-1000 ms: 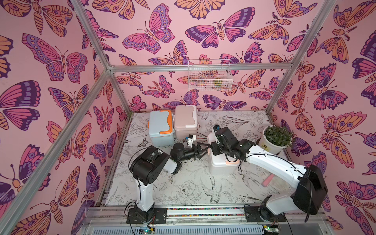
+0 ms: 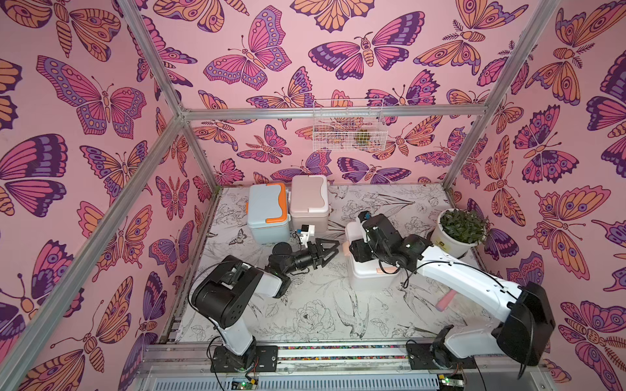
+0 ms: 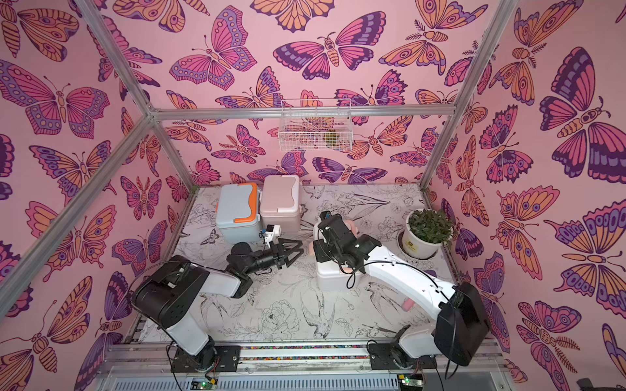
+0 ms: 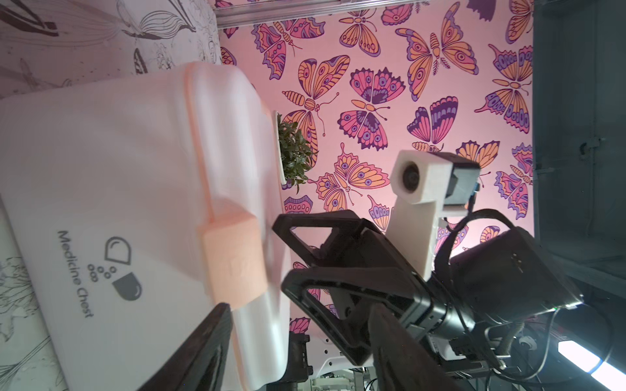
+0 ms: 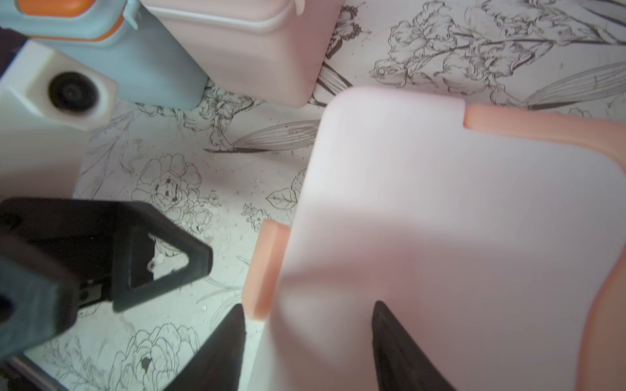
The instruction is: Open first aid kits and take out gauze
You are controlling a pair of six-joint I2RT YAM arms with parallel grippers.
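A white kit (image 4: 111, 182) with peach latch (image 4: 231, 257) and peach lid handle (image 5: 541, 123) stands right of centre. My left gripper (image 2: 329, 253) is at its left side, beside the latch, fingertips apart from it in the top views; nothing shows clearly between its fingers. My right gripper is over the lid near its latch edge, fingers apart with nothing visible between them. In the top views the right arm hides much of the lid. No gauze is visible.
A blue kit (image 2: 264, 215) with orange handle and a pale pink kit (image 2: 308, 202) stand at back left. A potted plant (image 2: 459, 231) is at right. A wire basket (image 2: 349, 140) hangs on the back wall. The front-left table is clear.
My left gripper has drawn back leftward from the white kit. The right arm has shifted slightly toward the front and right.
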